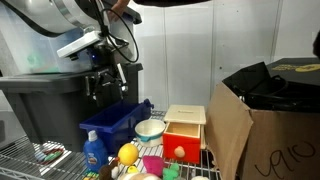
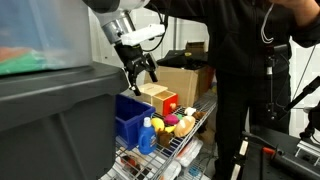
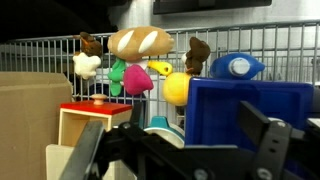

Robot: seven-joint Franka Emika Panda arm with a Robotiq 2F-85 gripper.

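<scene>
My gripper (image 1: pixel 108 86) hangs above the blue bin (image 1: pixel 118 125), its fingers spread with nothing seen between them. In the wrist view the dark fingers stand well apart at the bottom, before the blue bin (image 3: pixel 235 115). On the wire rack lie an orange ball (image 1: pixel 128 154), a pink item (image 1: pixel 153 164), a blue bottle (image 1: pixel 95 150) and a white bowl (image 1: pixel 150 130). An open red-and-cream box (image 1: pixel 182 142) has a small orange-brown knob on its front. The wrist view also shows a bread-like toy (image 3: pixel 140 42) and a yellow toy (image 3: pixel 160 67).
A large dark grey tote (image 1: pixel 60 105) stands beside the blue bin. On the other side is a cardboard box (image 1: pixel 235 130) with dark contents. In exterior view 2 a person in black (image 2: pixel 250 65) stands close to the rack.
</scene>
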